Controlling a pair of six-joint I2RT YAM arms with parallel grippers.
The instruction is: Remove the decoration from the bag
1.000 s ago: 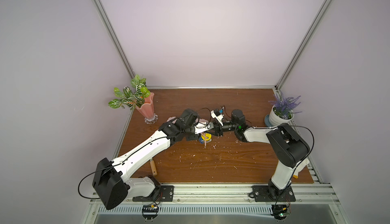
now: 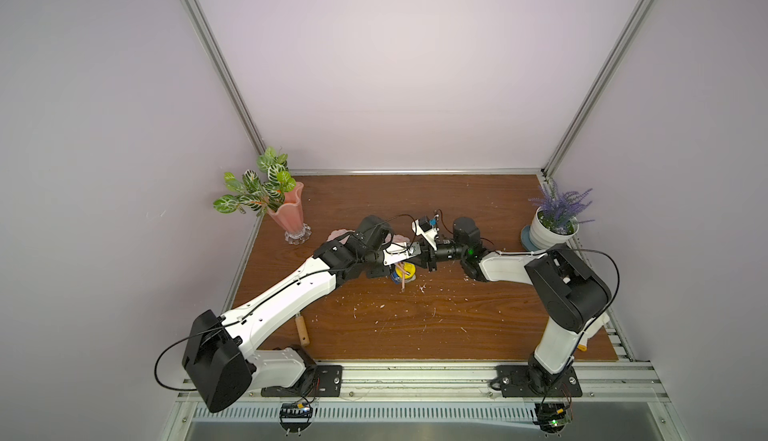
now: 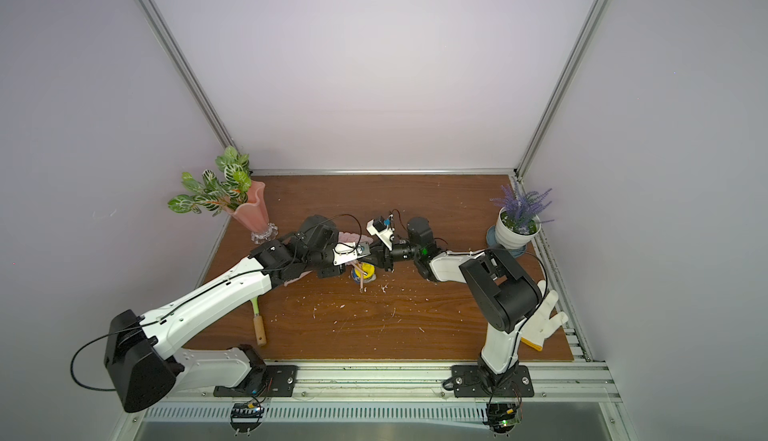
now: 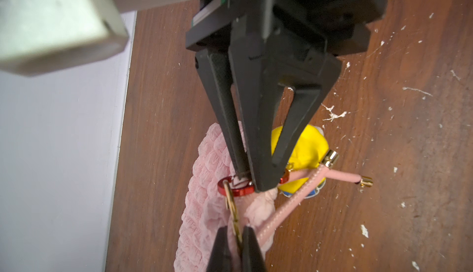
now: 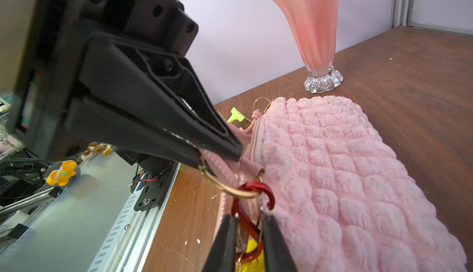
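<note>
A pink quilted bag (image 5: 335, 163) lies on the table, mostly under both arms in the top views. At its cord a red carabiner (image 4: 239, 190) links a gold ring (image 5: 229, 188) to a yellow decoration (image 4: 303, 148) with blue underside. My left gripper is shut around the gold ring's region, the ring running between its fingertips. My right gripper is at the red carabiner, its fingers close around it; whether it grips is hard to tell. Pink cords with metal ends (image 4: 364, 180) lie over the decoration.
A pink vase with a plant (image 2: 286, 210) stands back left, a lavender pot (image 2: 550, 231) at right. A wooden-handled tool (image 3: 260, 329) lies front left, gloves (image 3: 544, 321) front right. The back of the table is otherwise clear.
In the top left view my right gripper shifts very slightly, and the pink cord end below the grippers moves a little. The left arm is still.
</note>
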